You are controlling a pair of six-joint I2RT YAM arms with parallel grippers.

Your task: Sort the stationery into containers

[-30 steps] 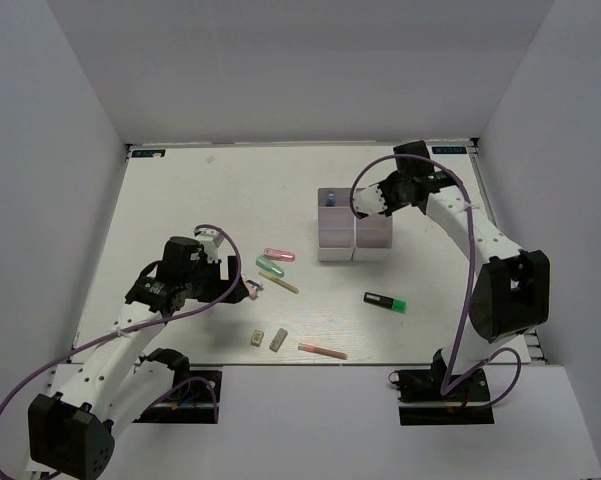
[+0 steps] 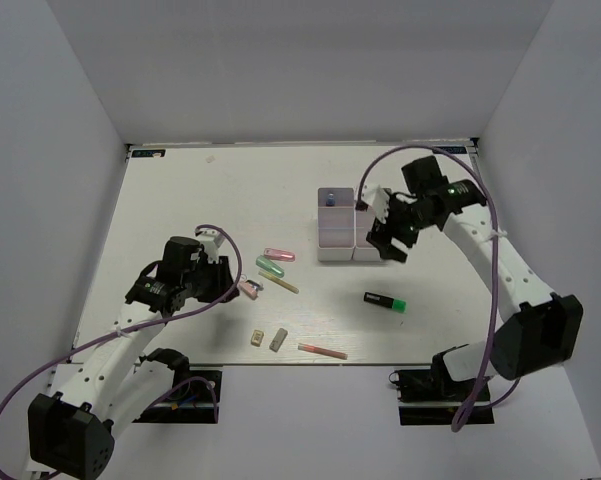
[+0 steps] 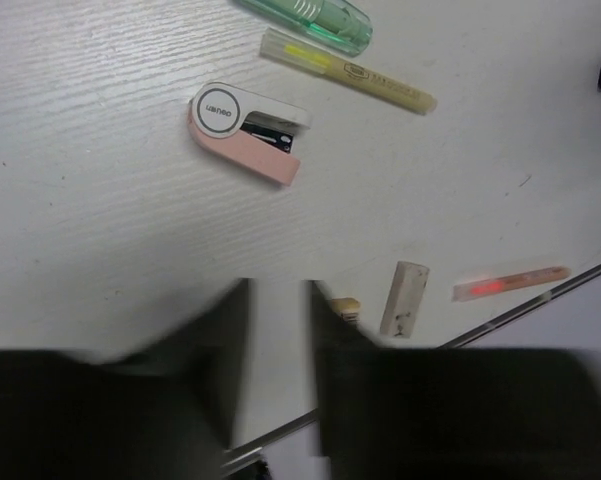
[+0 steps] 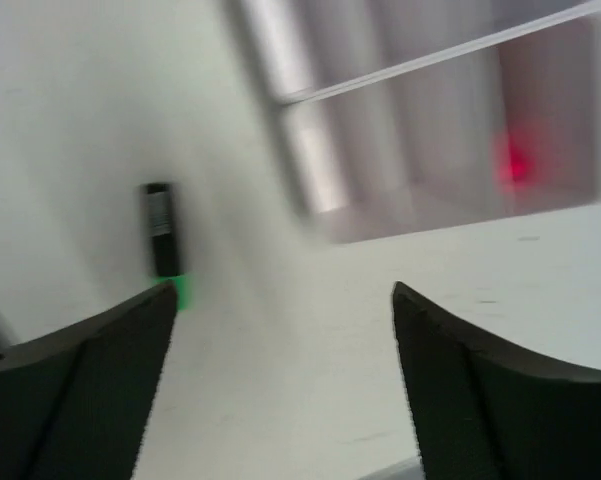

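A white divided container (image 2: pixel 337 241) stands at the back; a dark blue item (image 2: pixel 330 199) sits in its far left compartment, and something red (image 4: pixel 517 165) shows blurred in another. My right gripper is open and empty beside the container's right side. Over the left part of the table, my left gripper stands part open with nothing between its fingers. The pink-and-white stapler (image 3: pixel 242 135) lies beyond its fingertips. Near it are a yellow highlighter (image 3: pixel 350 72) and a green translucent item (image 3: pixel 330 20). A black marker with green end (image 2: pixel 384 302) lies at the right.
A pink item (image 2: pixel 279 255) lies behind the green one. Towards the front edge are a small tan block (image 2: pixel 257 338), a grey-white eraser (image 2: pixel 278 340) and a reddish highlighter (image 2: pixel 323 351). The back left of the table is clear.
My right arm has swung forward from over the container to its right front, and its fingers have spread. The left gripper's fingers have drawn closer together, its arm staying in place.
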